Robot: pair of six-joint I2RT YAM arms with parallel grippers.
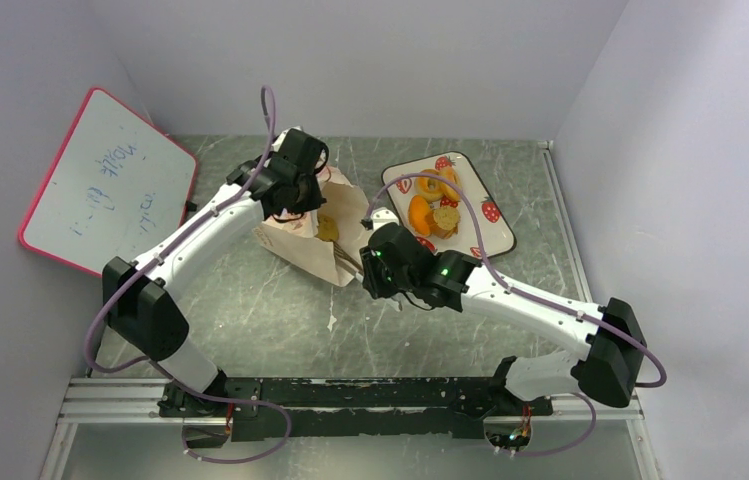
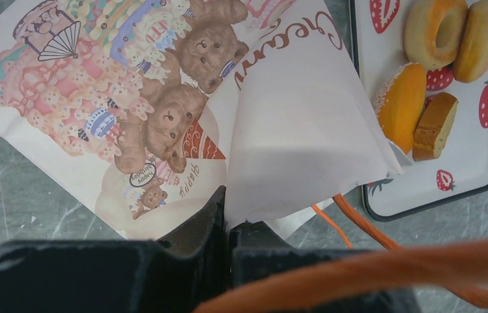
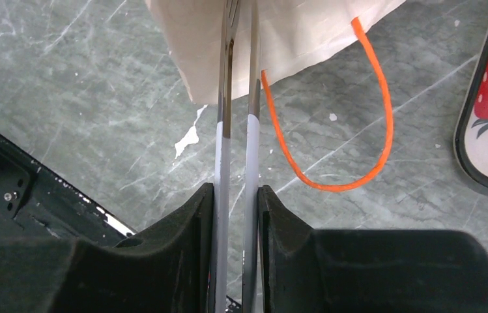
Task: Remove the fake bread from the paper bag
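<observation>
The paper bag (image 1: 295, 250) with bears printed on it (image 2: 163, 98) lies on the grey surface. My left gripper is shut on its white paper, holding it up. In the top view yellow bread (image 1: 327, 227) shows inside the bag's mouth. My right gripper has its long metal tongs reaching into the bag over the orange handle (image 3: 386, 104); their tips are hidden in the right wrist view, and whether anything is between them I cannot tell.
A strawberry tray (image 1: 495, 235) at the right holds several breads, including a ring and a slice. A whiteboard (image 1: 105, 180) leans at the left. The front of the surface is fairly clear.
</observation>
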